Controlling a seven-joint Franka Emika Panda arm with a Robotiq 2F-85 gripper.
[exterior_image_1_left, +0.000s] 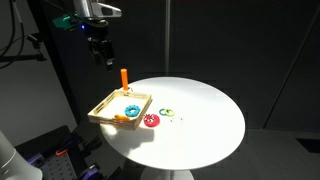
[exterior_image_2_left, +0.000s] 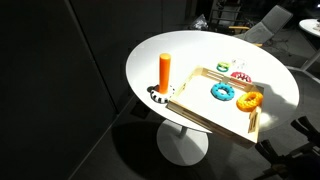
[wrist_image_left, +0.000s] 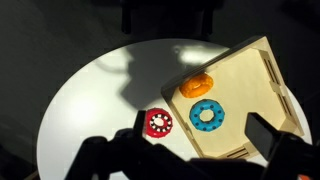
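Observation:
High over the left side of the round white table, my gripper (exterior_image_1_left: 104, 57) hangs clear of everything. Its black fingers (wrist_image_left: 262, 134) stand wide apart in the wrist view, with nothing held between them. Below is a shallow wooden tray (wrist_image_left: 236, 72) holding an orange ring (wrist_image_left: 196, 85) and a blue ring (wrist_image_left: 207, 115). Just outside the tray, on the bare table, lies a red ring (wrist_image_left: 158, 122) with white dots. A green ring (exterior_image_1_left: 166, 112) rests farther to the right. An upright orange post (exterior_image_2_left: 165, 74) on a black-and-white base stands beside the tray.
Small pale bits (exterior_image_1_left: 181, 120) lie near the green ring. The right and far parts of the tabletop (exterior_image_1_left: 210, 105) are clear. In exterior view 2, the tray reaches the table's near edge.

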